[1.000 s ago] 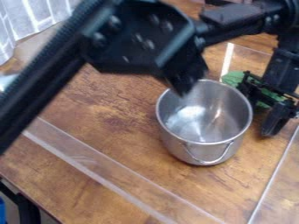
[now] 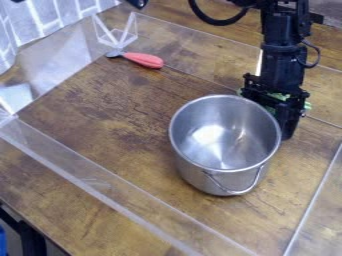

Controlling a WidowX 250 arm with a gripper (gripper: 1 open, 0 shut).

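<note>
My black gripper [image 2: 277, 110] is low at the right, just behind the rim of a steel pot [image 2: 214, 160]. A green item [image 2: 298, 100] lies under and around it, mostly hidden by the gripper. Whether the fingers are shut on it I cannot tell. The pot stands upright, with its bail handle hanging at the front, and looks empty inside.
A red-handled tool [image 2: 140, 60] lies at the back left, by a clear plastic piece. Transparent panels edge the wooden table [image 2: 94, 120] at the left, front and right. The middle-left of the table is clear.
A large dark arm part that covered the upper left a second ago has left the view. My gripper has shifted slightly up and left toward the pot, over the green item.
</note>
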